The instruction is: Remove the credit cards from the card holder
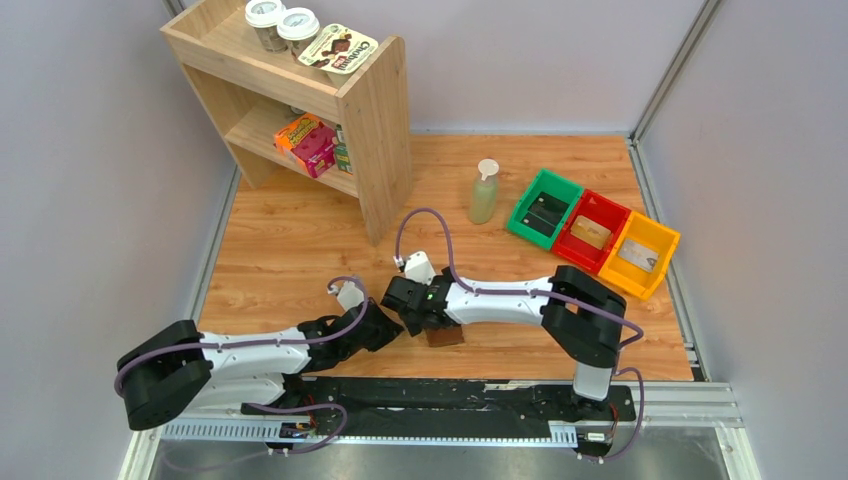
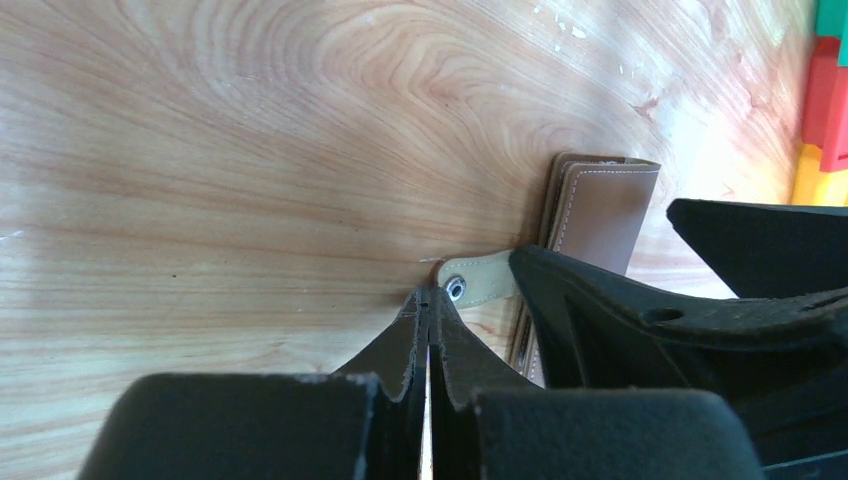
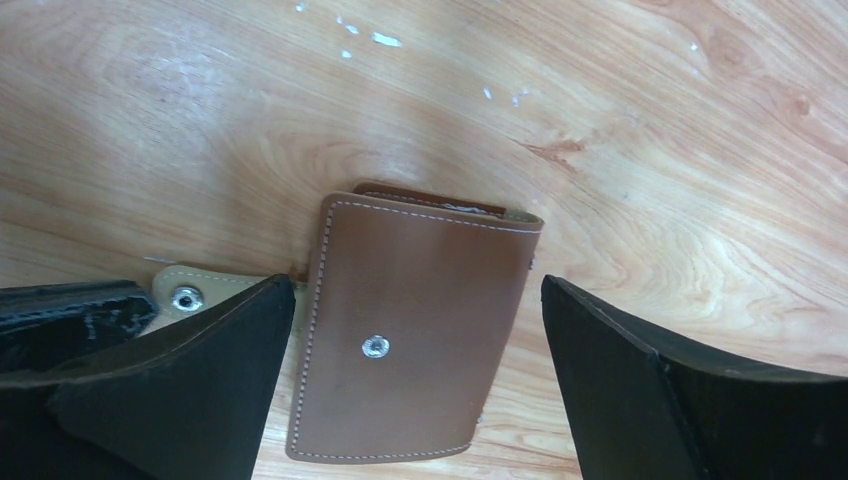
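Note:
The brown leather card holder (image 3: 420,320) lies folded flat on the wooden table, a metal snap on its face. Its pale strap (image 3: 222,284), with another snap, sticks out to the left. My open right gripper is above the holder, one finger (image 3: 225,345) on the strap side and the other (image 3: 620,345) past the opposite edge. At the strap's free end, my left gripper has its tips together; whether they pinch the strap is unclear. No card shows clearly in the holder. From the top, the right arm covers most of it.
Green (image 1: 518,208), red (image 1: 577,247) and yellow (image 1: 655,233) bins stand at the right with cards inside. A bottle (image 1: 484,195) is left of them. The wooden shelf (image 1: 380,150) stands at the back left. Both grippers are very close together.

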